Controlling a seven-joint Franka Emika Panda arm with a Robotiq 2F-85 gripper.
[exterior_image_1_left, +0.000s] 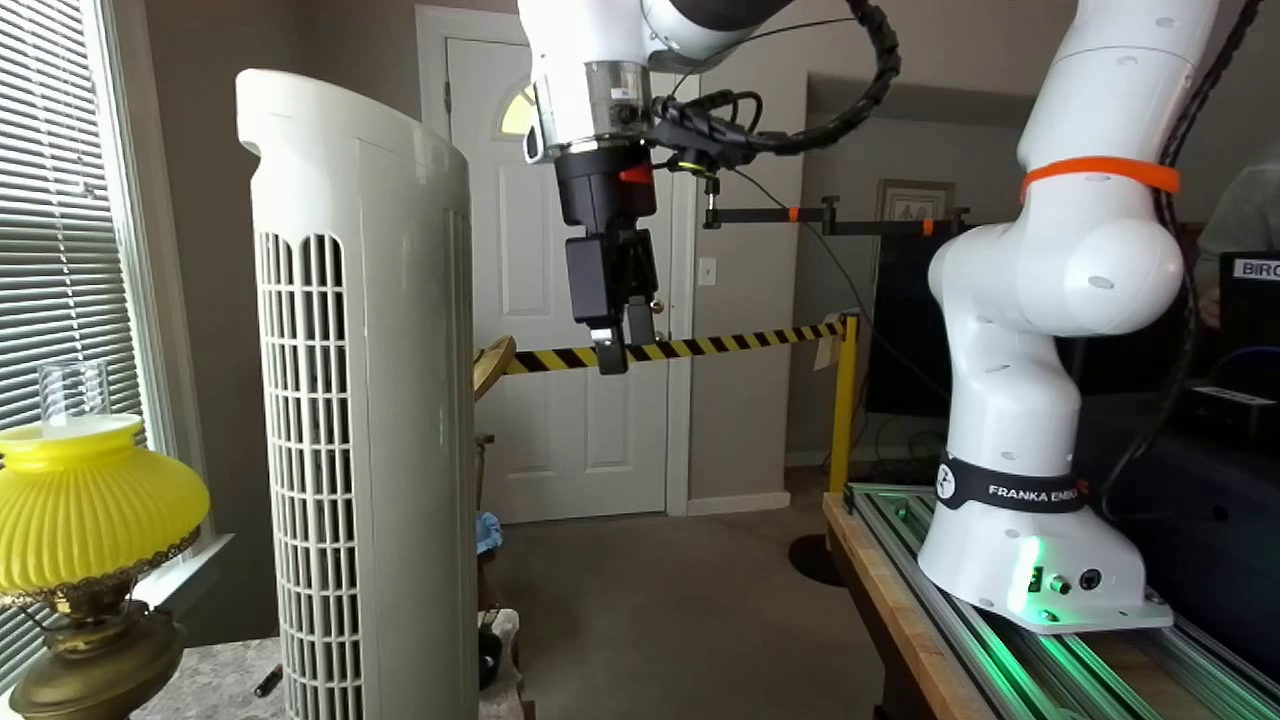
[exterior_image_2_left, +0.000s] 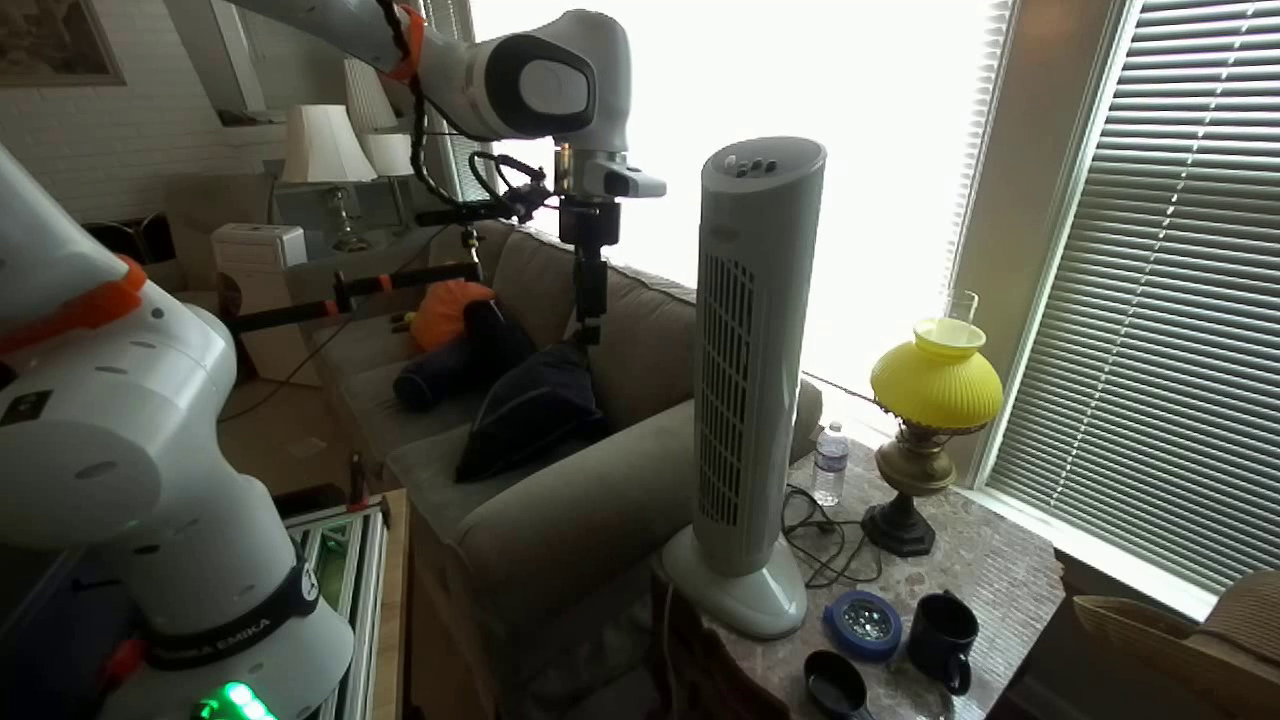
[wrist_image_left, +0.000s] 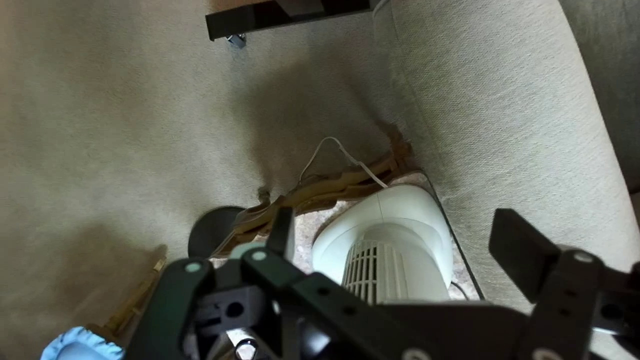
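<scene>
My gripper hangs pointing down in mid-air, its fingers wide apart and nothing between them. In the wrist view the two black fingers stand far from each other. A tall pale tower fan stands on the side table, close to my gripper but apart from it in both exterior views. The top of the fan has a row of dark knobs. From the wrist, the fan's base shows below and between the fingers, with its upper part hidden behind the gripper body.
The marble-topped table also holds a yellow-shaded lamp, a water bottle, a black mug, a dark cup and a blue round dish. A sofa adjoins the table. Open floor lies toward my base.
</scene>
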